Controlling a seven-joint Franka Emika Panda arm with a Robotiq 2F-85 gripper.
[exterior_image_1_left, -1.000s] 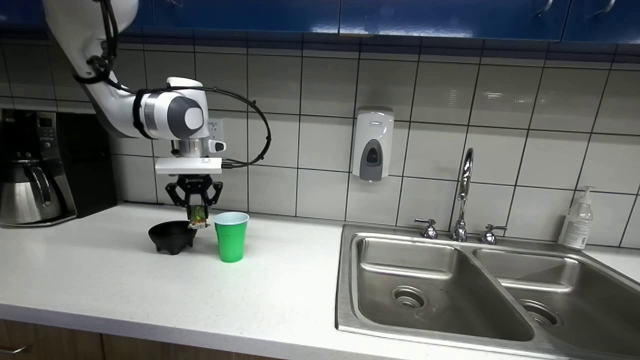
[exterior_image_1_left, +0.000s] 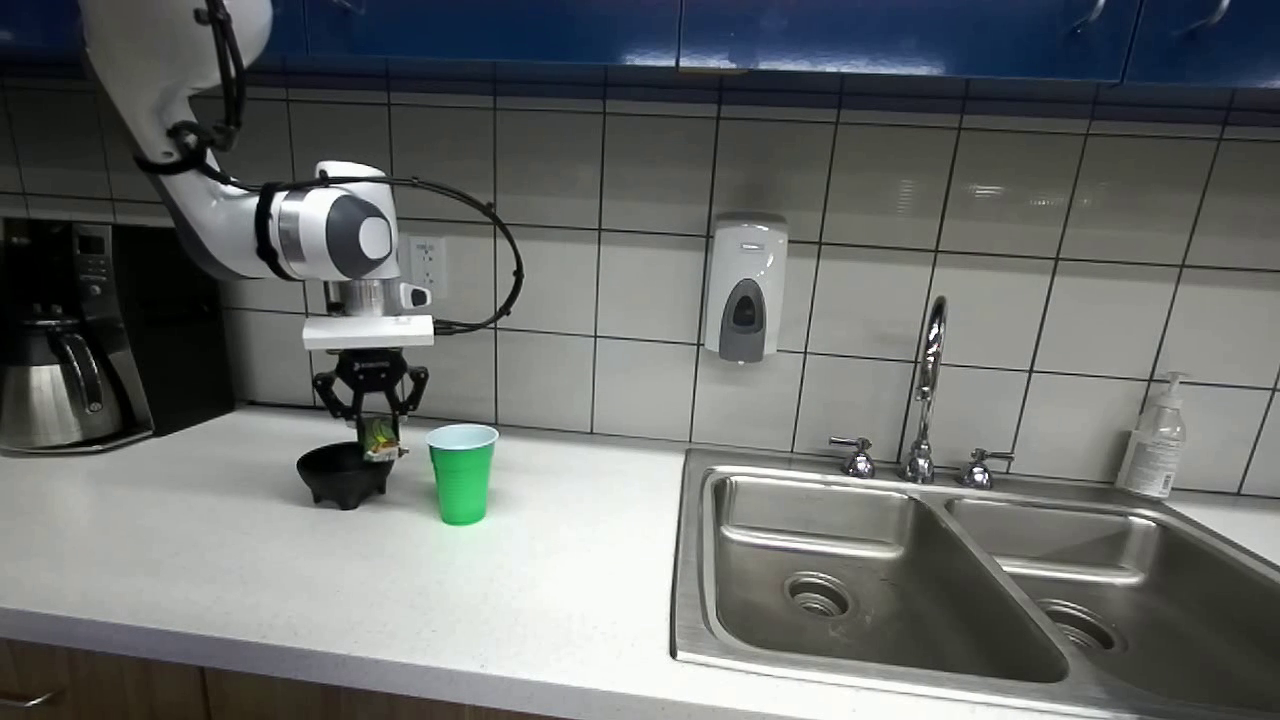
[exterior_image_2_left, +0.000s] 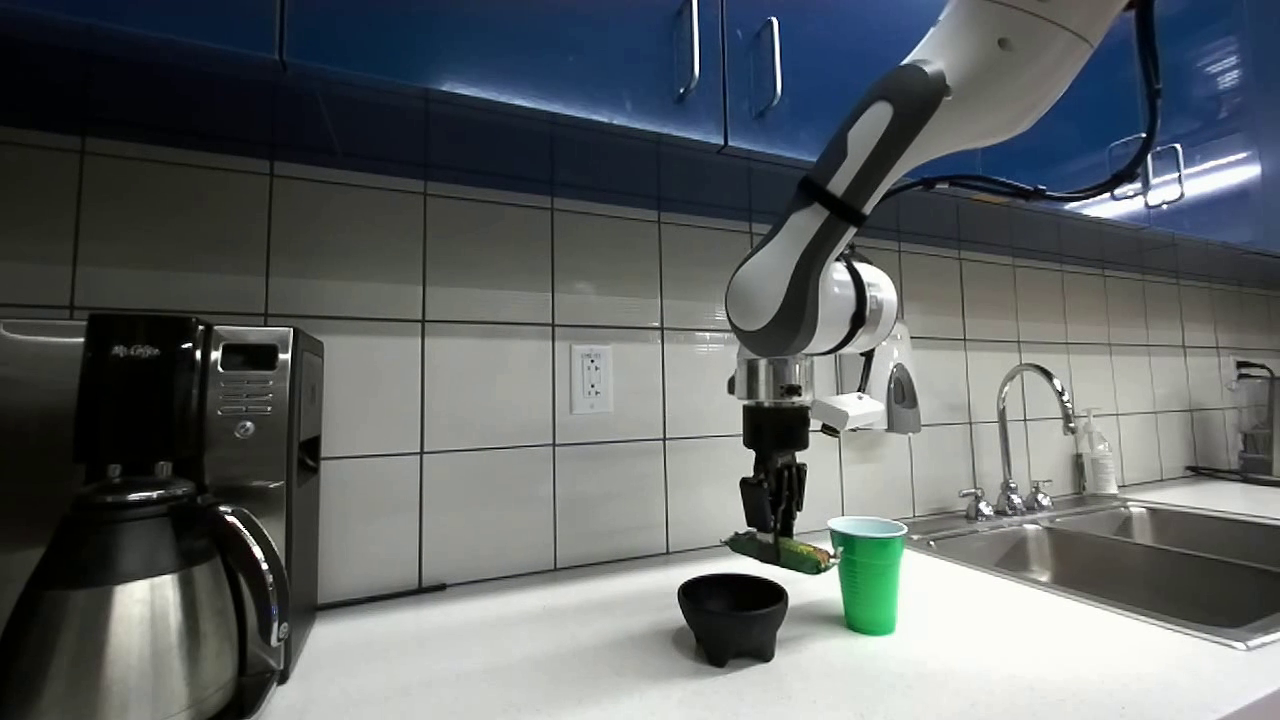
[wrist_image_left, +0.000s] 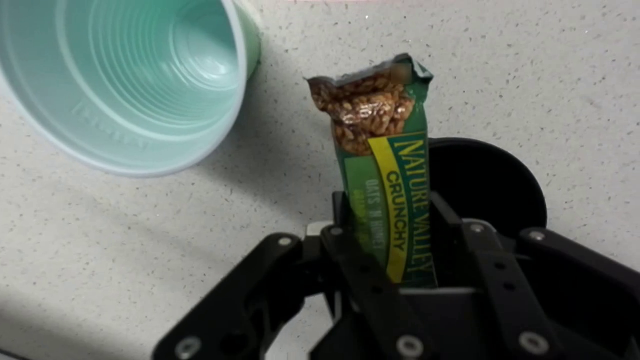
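A green granola bar packet (wrist_image_left: 384, 174) is pinched between the fingers of my gripper, its brown end sticking out past them in the wrist view. In exterior view 2 the packet (exterior_image_2_left: 780, 552) hangs roughly level above the counter, close to the black bowl (exterior_image_2_left: 732, 614). That footed bowl (exterior_image_1_left: 341, 482) stands just left of the packet in exterior view 1; in the wrist view part of the bowl (wrist_image_left: 486, 180) is hidden behind the packet and fingers. To the right of the bowl stands an upright green cup (exterior_image_1_left: 463, 480), empty inside as the wrist view shows.
A coffee maker (exterior_image_1_left: 114, 330) stands at the left end of the counter. The double sink (exterior_image_1_left: 696, 576) lies to the right, with a faucet (exterior_image_1_left: 927, 384) and soap bottle (exterior_image_1_left: 1154, 444) behind it. Counter space (exterior_image_1_left: 564, 564) between cup and sink is clear.
In exterior view 1 my gripper and the packet have shifted a little left, away from the cup and toward the bowl. Bowl and cup stand where they were.
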